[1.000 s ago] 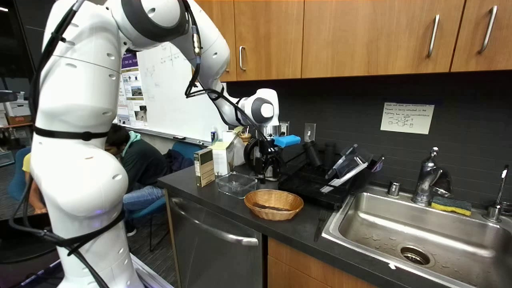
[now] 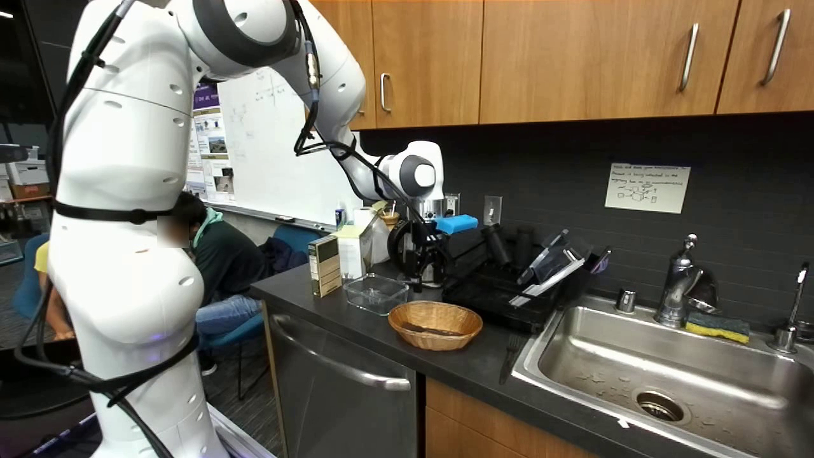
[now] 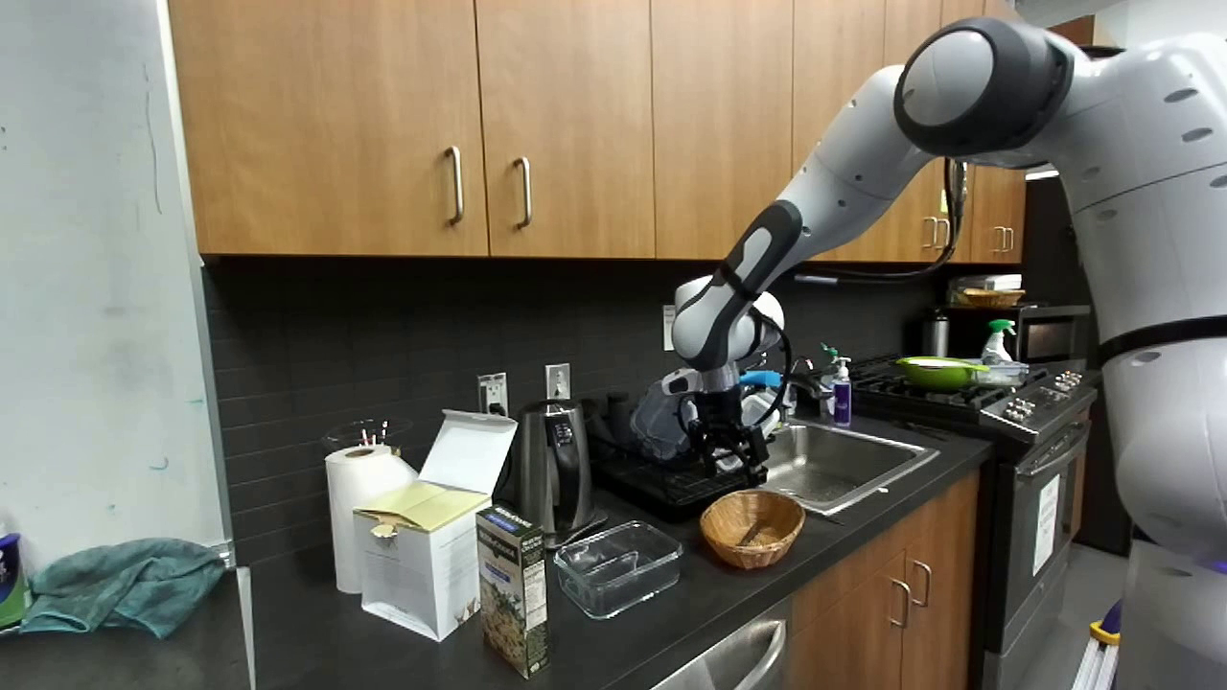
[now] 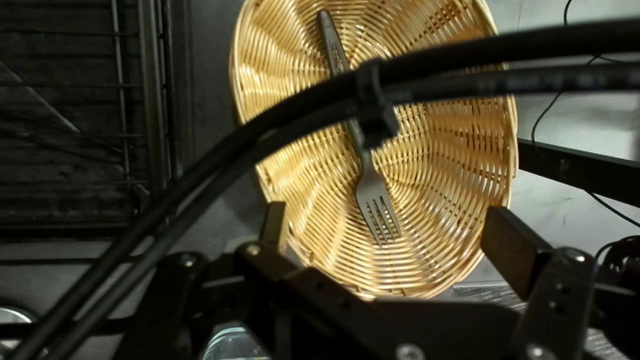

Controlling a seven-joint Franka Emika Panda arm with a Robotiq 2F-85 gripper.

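Observation:
An oval wicker basket stands on the dark counter between the glass dish and the sink. In the wrist view a metal fork lies inside the basket, tines toward the gripper, partly covered by the arm's cables. My gripper is open, its two fingers wide apart with nothing held between them. One finger shows at the right of that view. In the second exterior view the gripper hangs above and behind the basket.
Left of the basket is an empty-looking glass dish, with a kettle and boxes beyond. A black dish rack fills the back. Another fork lies on the counter beside the sink.

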